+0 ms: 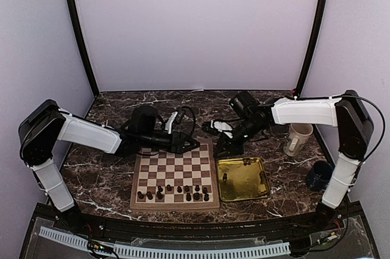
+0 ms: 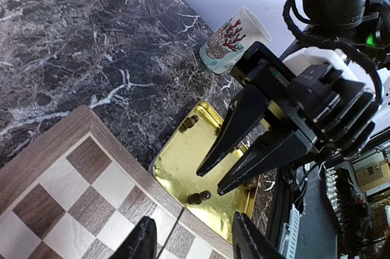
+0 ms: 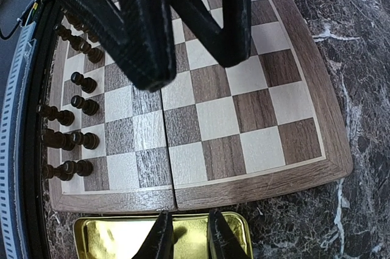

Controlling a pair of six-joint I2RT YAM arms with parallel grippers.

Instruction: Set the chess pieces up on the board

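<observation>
The checkered board [image 1: 176, 206] lies on the marble table, with several dark chess pieces [image 1: 197, 197] standing along its near side. Right of it is a gold tray [image 1: 244, 199]; one dark piece [image 1: 225, 177] is near its left wall, and a few more dark pieces [image 2: 189, 122] lie around its edges. My left gripper is above the board's far right part, its fingers apart with nothing seen between them. Over the tray's far left corner, my right gripper has its fingertips parted and empty, pointing toward the left gripper.
A white mug [image 1: 298, 139] stands right of the tray, and a dark blue cup [image 1: 319, 175] is nearer the right edge. Most far squares of the board are bare. Both grippers are close together, with little room between them.
</observation>
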